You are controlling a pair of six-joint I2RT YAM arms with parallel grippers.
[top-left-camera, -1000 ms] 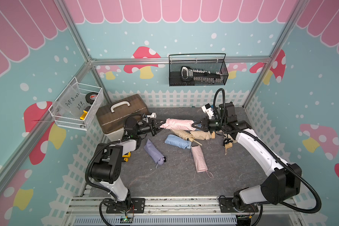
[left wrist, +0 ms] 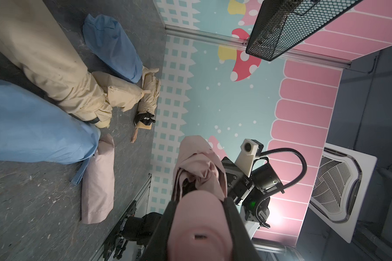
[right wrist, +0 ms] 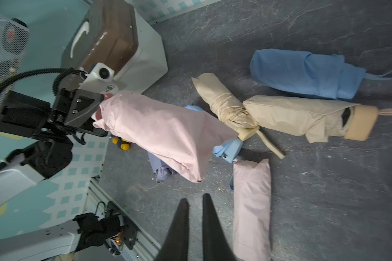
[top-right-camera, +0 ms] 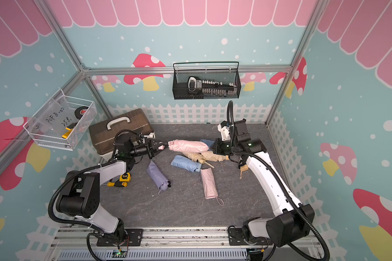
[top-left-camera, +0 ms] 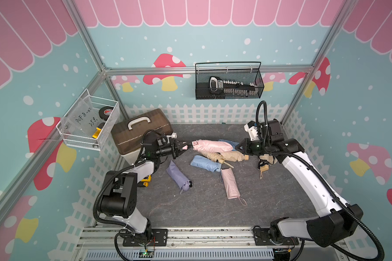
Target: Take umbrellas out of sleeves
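Observation:
A pink umbrella (top-left-camera: 212, 145) hangs level above the table, its rounded handle (left wrist: 200, 230) between the fingers of my left gripper (top-left-camera: 187, 146), which is shut on it. Pink cloth covers the body; in the right wrist view its far end (right wrist: 204, 156) looks flat and loose. How far the cloth sits off the umbrella cannot be told. My right gripper faces this end from a short distance, fingers a little apart and nothing between them. Below lie a pink piece (top-left-camera: 230, 183), blue pieces (top-left-camera: 206, 163) (right wrist: 307, 73), cream pieces (right wrist: 226, 102) (right wrist: 296, 116) and a purple umbrella (top-left-camera: 179, 176).
A brown-lidded toolbox (top-left-camera: 141, 128) stands behind the left arm, with a yellow tool (top-right-camera: 125, 177) in front of it. A cream umbrella (left wrist: 148, 95) lies at the right. Wire baskets (top-left-camera: 229, 82) (top-left-camera: 88, 121) hang on the walls. The front of the table is clear.
The right gripper moved rightward off the pink cloth's end. That cloth has moved a little to the right, and the gripper has come away. The left gripper still holds the handle.

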